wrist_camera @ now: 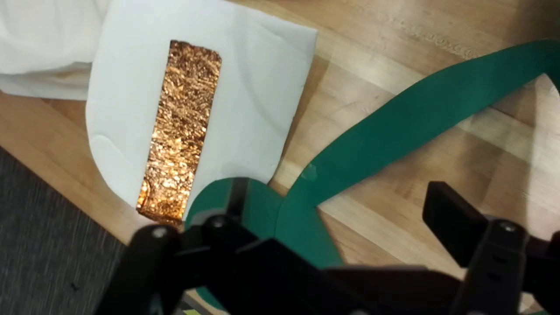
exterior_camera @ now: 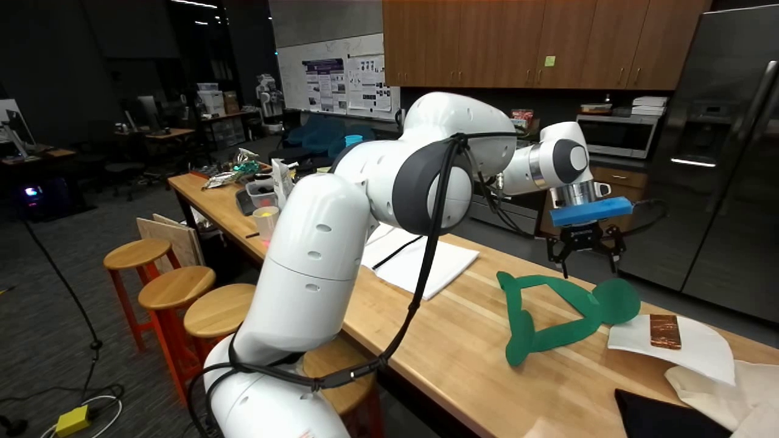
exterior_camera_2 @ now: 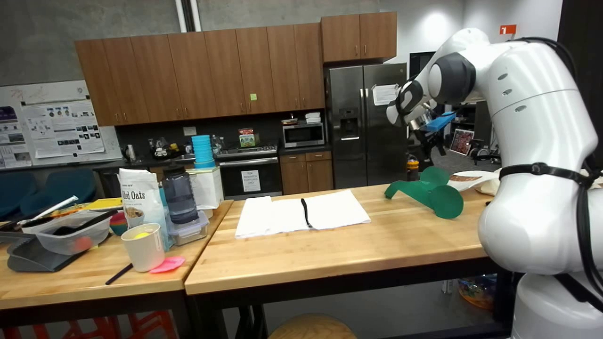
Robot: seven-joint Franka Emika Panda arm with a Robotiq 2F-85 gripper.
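Note:
Over the far side of the table hangs my gripper (exterior_camera: pixel 590 269), open, its two fingers spread apart with nothing between them. A green strip piece with rounded ends (exterior_camera: pixel 558 336) lies on the wood below and beside it, bent into a ring-like shape. In the wrist view the green piece (wrist_camera: pixel 399 136) runs diagonally across, and one rounded end is partly covered by a finger (wrist_camera: pixel 239 202). Next to it lies a white curved sheet (wrist_camera: pixel 252 105) bearing a crinkled copper-coloured strip (wrist_camera: pixel 181 131). The sheet's lower part is hidden behind the green end.
A cream cloth (exterior_camera: pixel 745 394) and a black flat item (exterior_camera: pixel 661 416) lie at the table's near right. White cloth with a black strap (exterior_camera_2: pixel 302 214) covers part of the table's other end. Bare wood (exterior_camera: pixel 438 343) is free between. The table's edge drops to dark floor (wrist_camera: pixel 42 236).

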